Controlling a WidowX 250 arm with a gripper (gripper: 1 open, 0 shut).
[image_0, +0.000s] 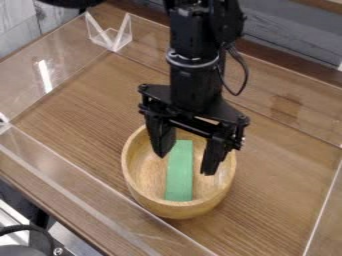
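My black gripper hangs over a round wooden bowl, its two fingers spread open near the bowl's rear half. Inside the bowl lies a green oblong block, upright along the view's vertical, below and between the fingers. The block's far end is close beneath the gripper body; whether anything touches it I cannot tell.
Bare wooden table surrounds the bowl, with free room to the right and left. A clear plastic object stands at the back left. Dark cables show at the bottom left corner.
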